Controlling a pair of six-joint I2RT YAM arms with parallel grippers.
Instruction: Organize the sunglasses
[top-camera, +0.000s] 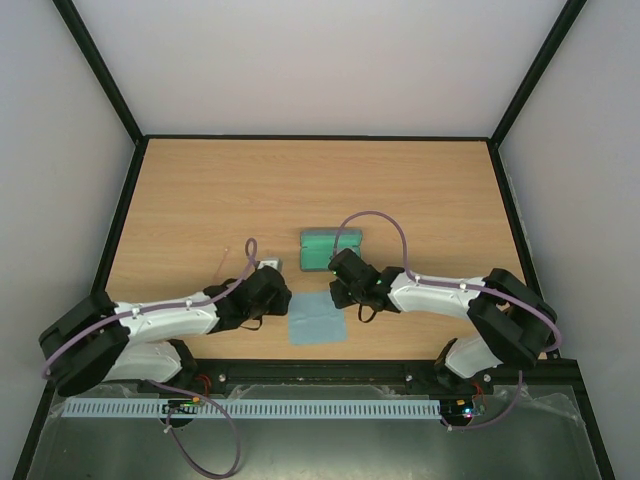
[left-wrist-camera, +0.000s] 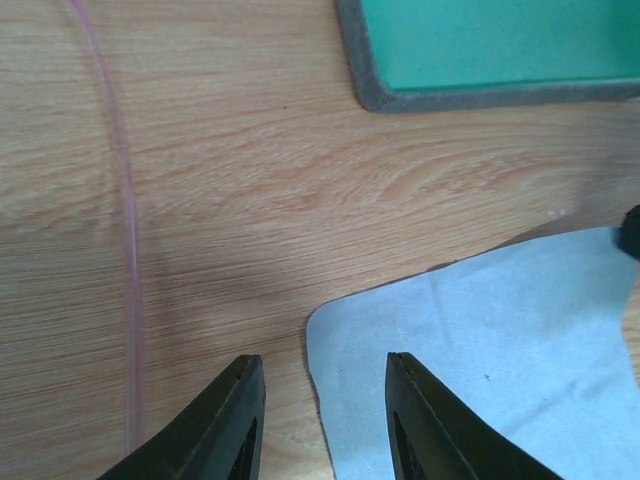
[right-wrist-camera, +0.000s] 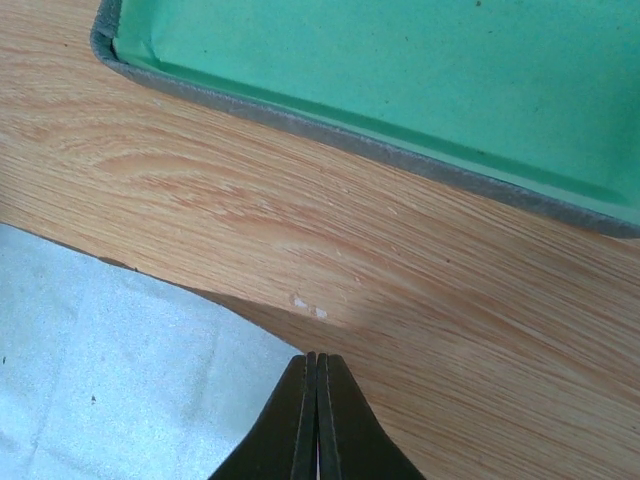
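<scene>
An open green case with a grey rim (top-camera: 318, 250) lies at mid-table, empty where the wrist views show its inside. In front of it a light blue cloth (top-camera: 317, 325) is spread flat. My left gripper is open above the cloth's far left corner, nothing between its fingers. At the far right corner my right gripper is shut; the cloth (right-wrist-camera: 130, 370) reaches up to its fingertips, and whether any is pinched cannot be seen. No sunglasses are visible in any view.
Bare wooden tabletop (top-camera: 250, 190) stretches behind the case and to both sides. A thin pink line (top-camera: 222, 262) shows left of the case. Both arms stand close together, with the cloth between their grippers.
</scene>
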